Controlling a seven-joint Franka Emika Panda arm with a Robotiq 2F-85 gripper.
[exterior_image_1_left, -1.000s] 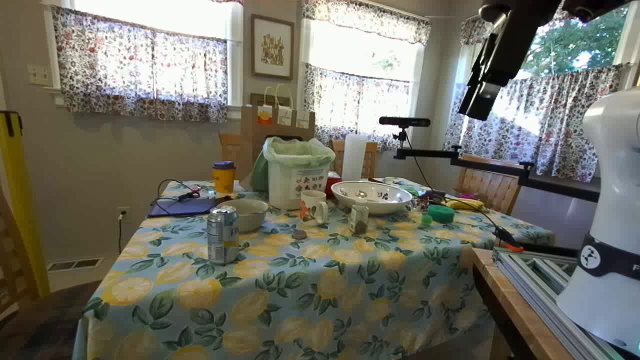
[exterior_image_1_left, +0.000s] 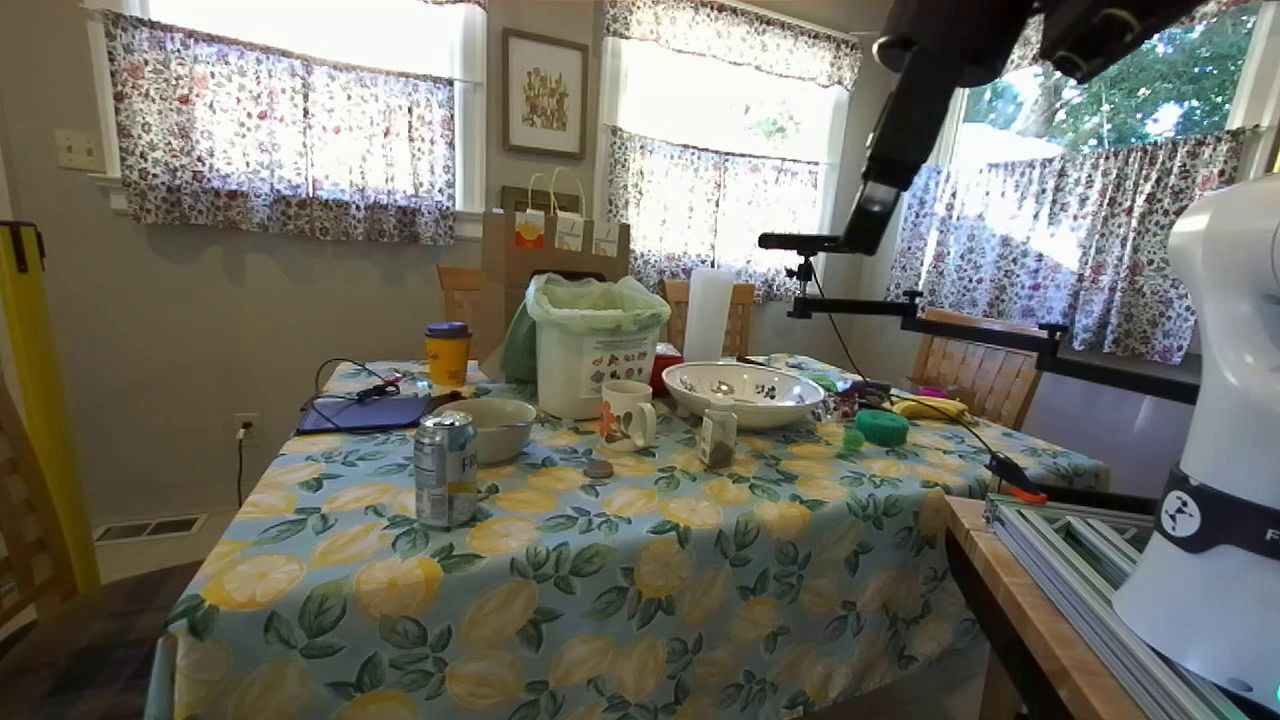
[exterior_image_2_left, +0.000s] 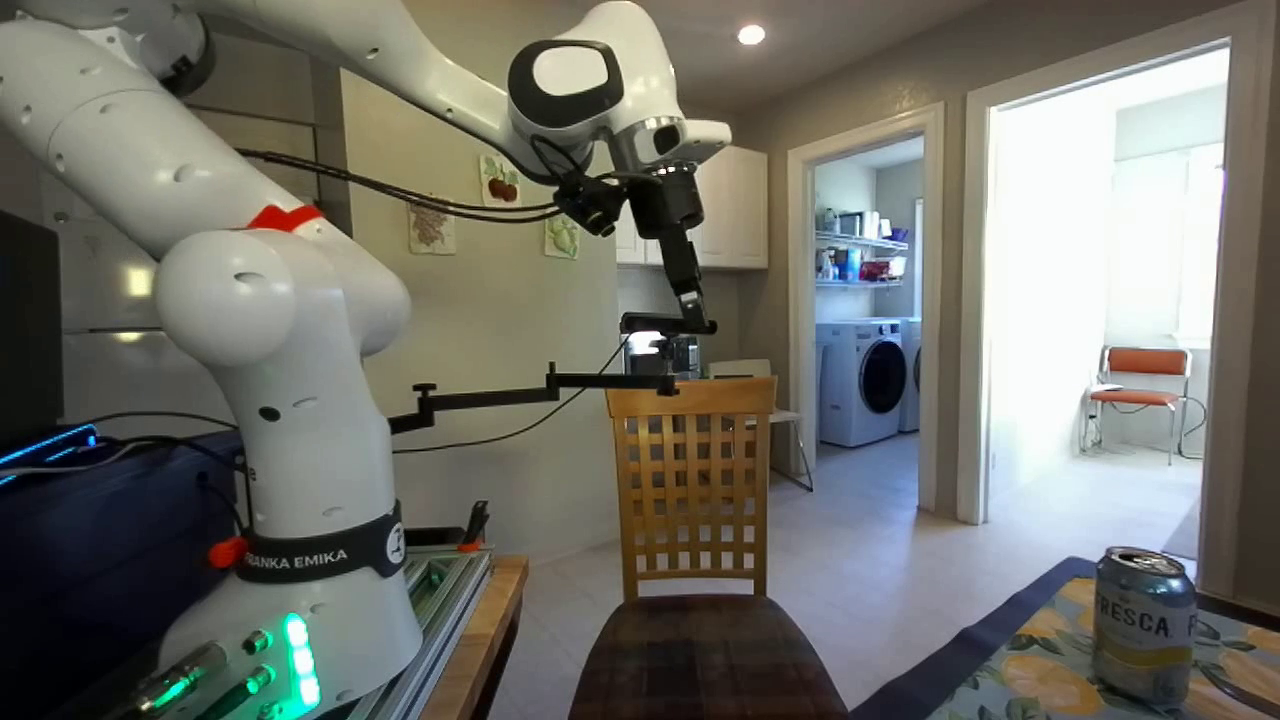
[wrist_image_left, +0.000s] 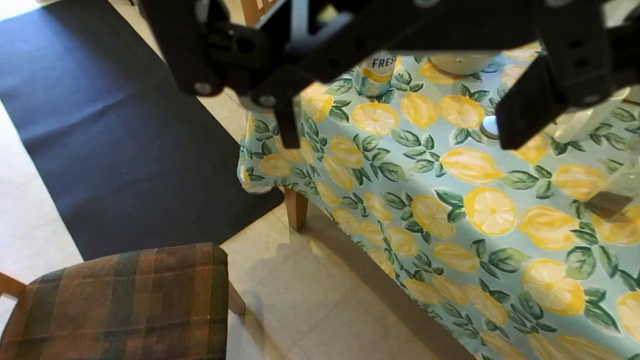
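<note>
My gripper stands open, its two dark fingers wide apart with the lemon-print tablecloth and the Fresca can visible beyond the gap. High above the table's right side in exterior view 1, the gripper (exterior_image_1_left: 869, 228) touches nothing on the table. A silver Fresca can (exterior_image_1_left: 445, 470) stands upright near the table's left front; its lower part shows between the fingers in the wrist view, far below. Beside it are a grey bowl (exterior_image_1_left: 494, 430), a white mug (exterior_image_1_left: 624, 414), a small glass shaker (exterior_image_1_left: 719, 434) and a round grey lid (exterior_image_1_left: 597, 468).
A lined white bin (exterior_image_1_left: 573, 372) rises at the table's middle, next to a wide white bowl (exterior_image_1_left: 750, 408). A camera on a black boom (exterior_image_1_left: 864, 308) reaches over the right end, close to the gripper in the picture. The front of the cloth is otherwise clear.
In exterior view 1 the gripper has moved left and somewhat lower, and its angle has changed. The things on the table have not moved.
</note>
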